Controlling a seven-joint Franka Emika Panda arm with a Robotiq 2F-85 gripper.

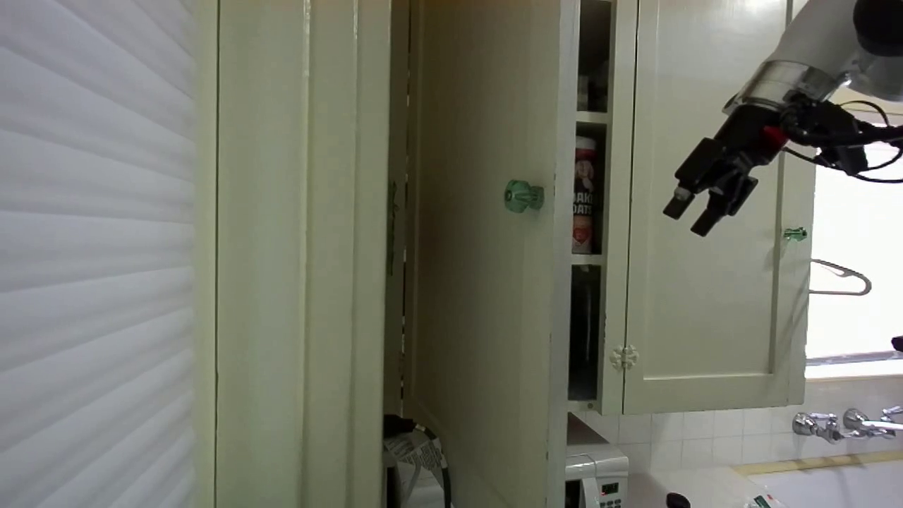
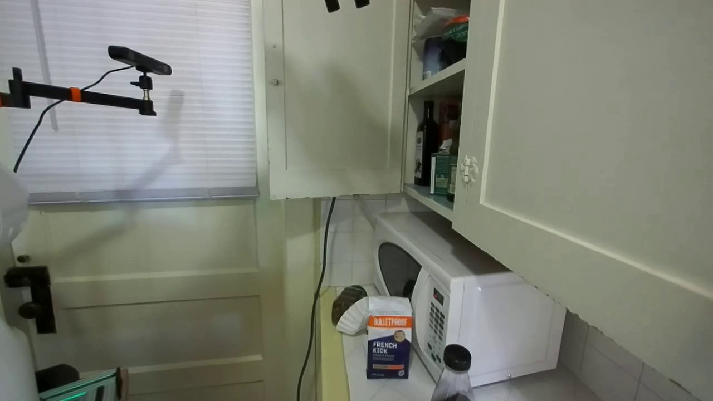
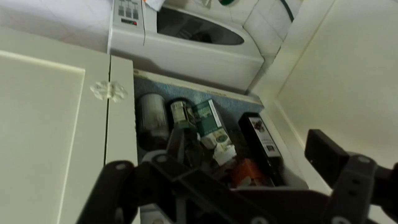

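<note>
My gripper stands open in front of the right-hand cabinet door in exterior view 1, with nothing between its fingers. Only its two dark fingertips show at the top edge of exterior view 2. The cabinet door with a green glass knob is swung open. Inside the cabinet, the wrist view shows a dark bottle, a green box, a jar and an orange-red item. My widely parted fingers appear in front of these, apart from them. Part of the shelf is hidden by the gripper.
Under the cabinet is a white microwave. A coffee bag and a black-capped bottle stand on the counter. An oats canister sits on a shelf. The closed cabinet door has its own green knob.
</note>
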